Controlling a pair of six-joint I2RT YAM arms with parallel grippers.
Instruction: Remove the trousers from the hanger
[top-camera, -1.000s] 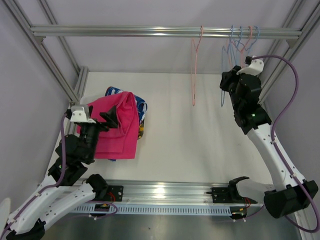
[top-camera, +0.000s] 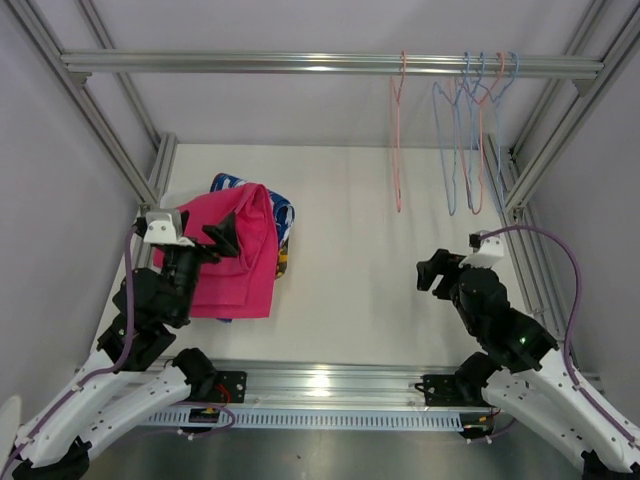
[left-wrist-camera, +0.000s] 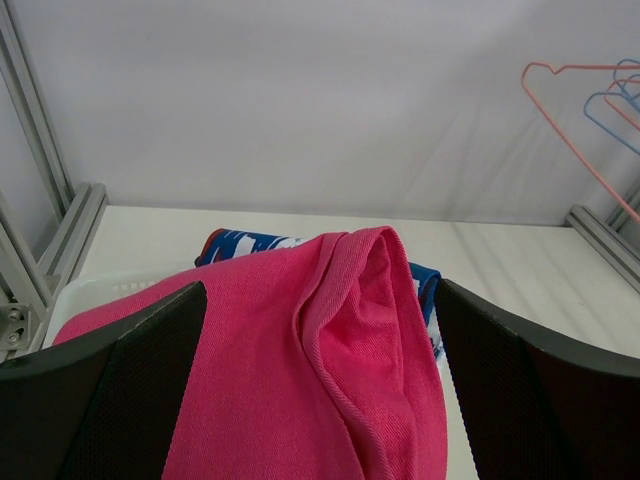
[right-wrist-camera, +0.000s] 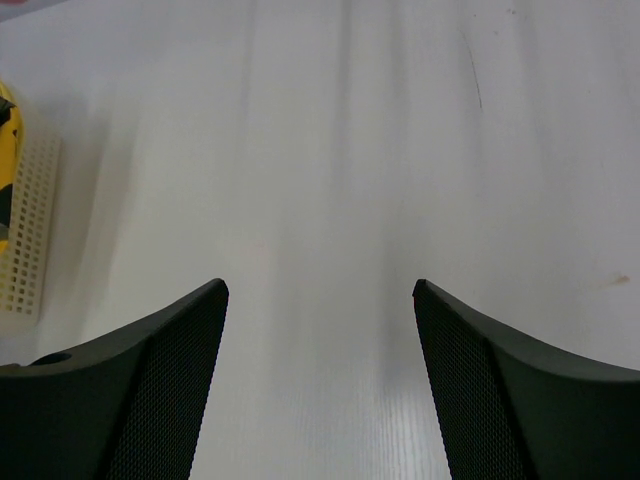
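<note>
In the top view, pink cloth (top-camera: 230, 280) lies heaped at the left over blue patterned cloth (top-camera: 278, 210); whether it is trousers I cannot tell. My left gripper (top-camera: 205, 230) is open just over the pink fabric, which fills the lower middle of the left wrist view (left-wrist-camera: 300, 380). My right gripper (top-camera: 435, 265) stands open over bare board, nothing between its fingers. Pink and blue hangers (top-camera: 398, 170) hang at the upper right, with no garment on them.
A metal rail (top-camera: 250, 61) spans the back. A perforated white basket (right-wrist-camera: 32, 220) shows at the right wrist view's left edge, holding yellow-and-dark cloth. The board's middle and right are clear.
My right arm has come down and toward the front, away from the hangers, which have swung a little. The left arm and the cloth pile look unchanged.
</note>
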